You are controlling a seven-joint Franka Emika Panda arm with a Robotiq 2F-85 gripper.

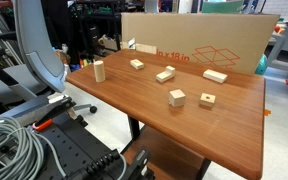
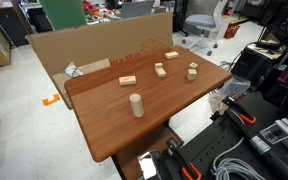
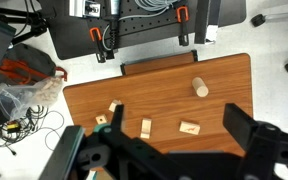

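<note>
A pale upright cylinder [image 1: 99, 71] stands near the left end of the brown table; the second exterior view shows the cylinder [image 2: 136, 105] toward the front. Several light wooden blocks lie apart across the tabletop, among them a cube [image 1: 177, 98], a small block [image 1: 207, 100] and flat blocks [image 1: 165, 74] [image 1: 215, 76] [image 1: 136, 64]. From high above, my gripper looks down on the table, its dark fingers [image 3: 259, 143] spread wide. Nothing is between them. In that wrist view the cylinder [image 3: 200, 87] and a block [image 3: 190, 127] lie well below.
Behind the table a cardboard panel [image 1: 204, 38] rises along its back edge. A dark bench [image 1: 79, 155] with coiled cable [image 1: 14, 150] lies in front. Part of a grey office chair shows at upper left. Bare tabletop separates the blocks.
</note>
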